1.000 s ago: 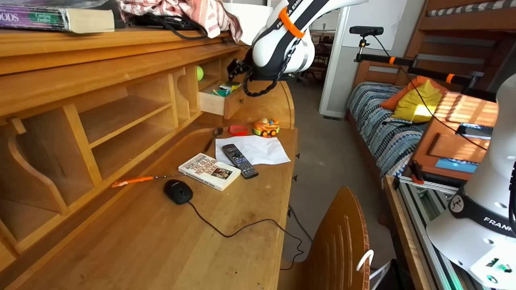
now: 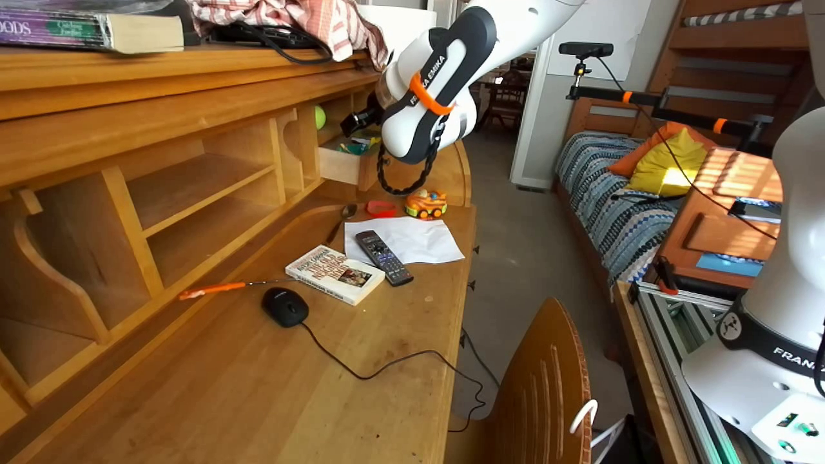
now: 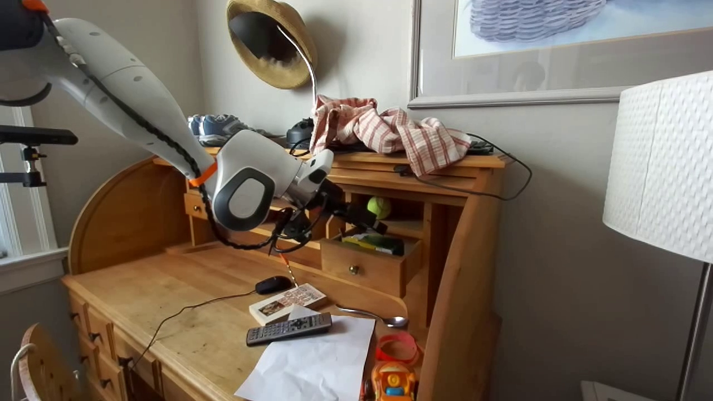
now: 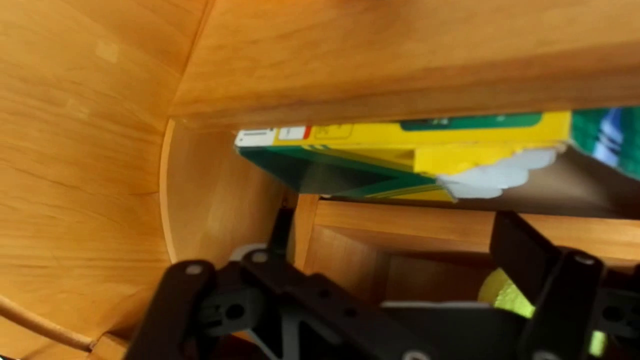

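An open gripper fills the lower part of the wrist view, its fingers (image 4: 520,246) wide apart with nothing held. Past the fingertips, a yellow and green box (image 4: 354,137) with a torn flap lies in the pulled-out drawer (image 3: 364,262). The drawer front partly hides the box. In exterior view 2 the gripper is above the drawer, close to a tennis ball (image 3: 379,207) in the cubby behind. That ball shows partly behind the right finger in the wrist view.
On the desktop lie a paper sheet (image 2: 429,238), remote (image 2: 384,258), book (image 2: 334,273), mouse (image 2: 284,307), spoon (image 3: 394,321), red ring (image 3: 397,347) and orange toy car (image 2: 426,204). Cubby dividers and the desk's curved side wall (image 3: 461,267) flank the drawer. The near desktop is mostly clear.
In exterior view 1 the arm has moved left and lower, bringing the gripper closer to the drawer and cubby. The desktop objects have stayed put.
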